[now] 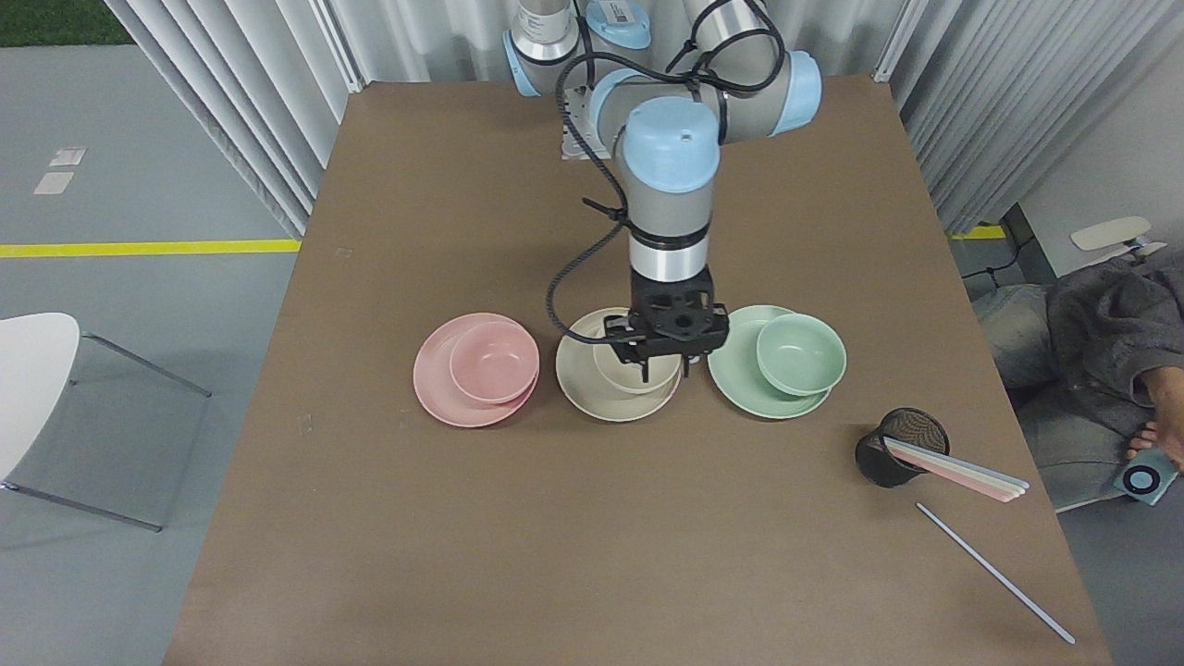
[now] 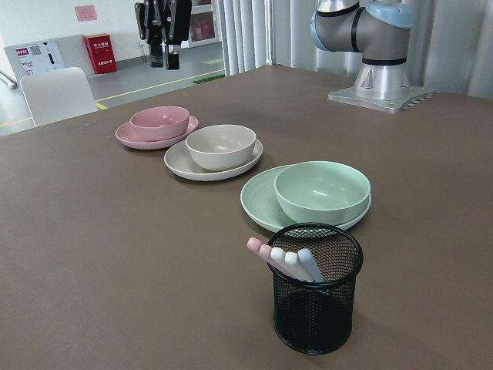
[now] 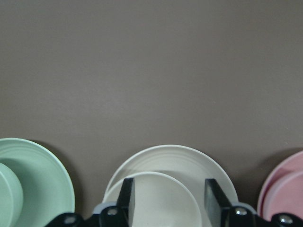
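Note:
My gripper hangs high over the cream bowl on its cream plate, its fingers apart with nothing seen between them; in the wrist view they frame that bowl. The pink bowl and plate lie to the left in the front view, the green bowl and plate to the right. A black mesh cup holds several pale pink and white sticks. A single pale stick lies on the table near the front right.
The brown table is otherwise clear at the front and left. A person sits at the right edge, holding a device. A white chair stands off the left edge.

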